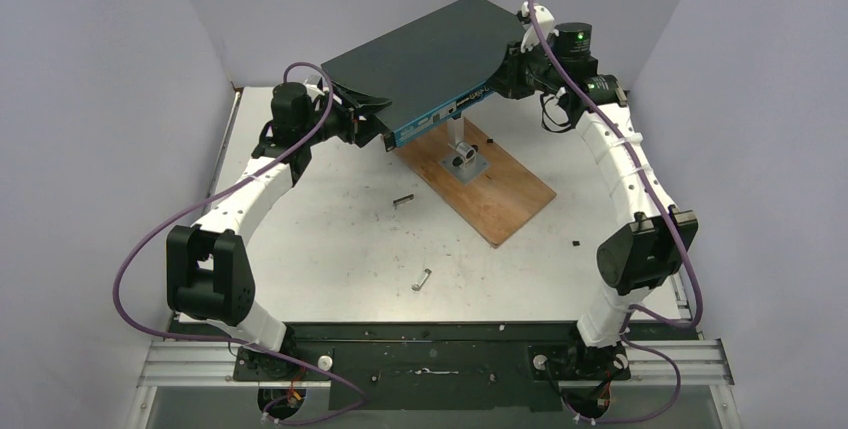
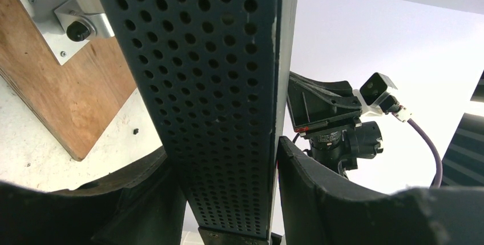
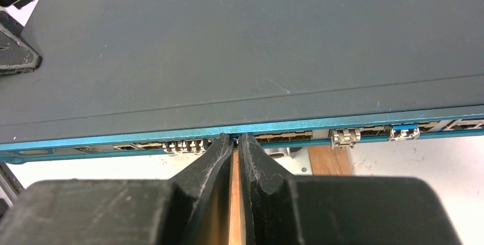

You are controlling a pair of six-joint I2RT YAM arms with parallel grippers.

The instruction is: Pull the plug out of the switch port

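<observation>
The dark switch with a blue port face stands raised on a metal post. My left gripper is shut on its left end, the perforated side between the fingers. My right gripper has its fingertips at the port row, close together with a narrow gap; nothing is held between them, and the wooden board shows through. Transceiver plugs sit in ports to the right of the fingertips, with more just left of them.
The post's plate is fixed to a wooden board. Small metal pieces lie on the white table, which is otherwise mostly clear.
</observation>
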